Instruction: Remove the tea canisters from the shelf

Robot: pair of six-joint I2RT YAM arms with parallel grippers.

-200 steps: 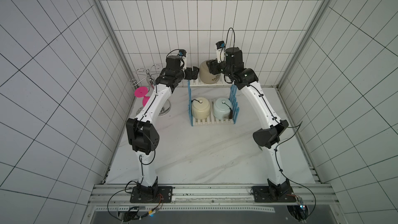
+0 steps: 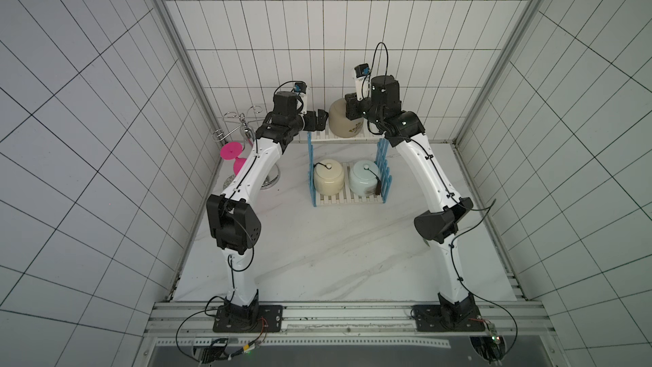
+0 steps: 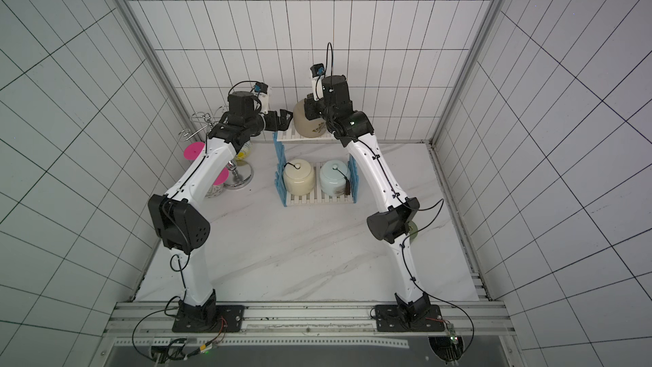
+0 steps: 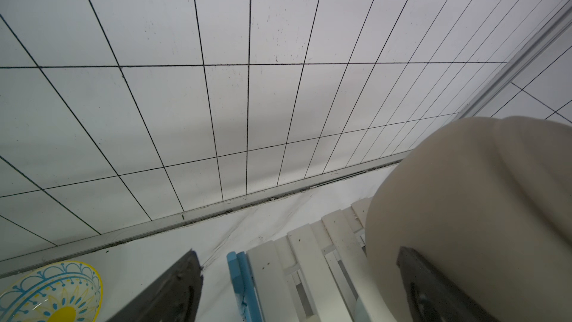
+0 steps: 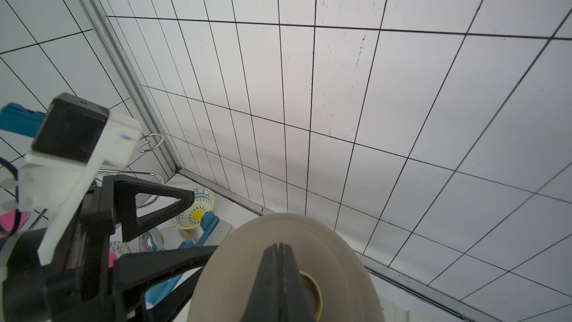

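Observation:
A large beige canister [image 2: 343, 124] stands on the upper slatted shelf [image 2: 324, 137]. On the lower level are a cream canister [image 2: 328, 177] and a pale blue canister [image 2: 365, 177], side by side. My left gripper [image 2: 316, 120] is at the beige canister's left side, open; in the left wrist view its right finger [image 4: 432, 289] lies in front of the beige wall, and contact cannot be judged. My right gripper is shut over the beige canister's top, nothing showing between its fingers. Part of that top is hidden behind them.
Blue side rails [image 2: 313, 173] flank the shelf. To the left stands a metal rack [image 3: 237, 173] with pink items [image 3: 193, 150] and a yellow-and-blue patterned bowl [image 5: 193, 210]. Bare marble counter [image 2: 326, 251] spreads in front; a tiled wall rises behind.
The fingers of my right gripper closed at the beige canister's top without getting hold of it. The beige canister has shifted slightly right on the upper shelf. Both grippers have moved a little to the right too. The two lower canisters have not moved.

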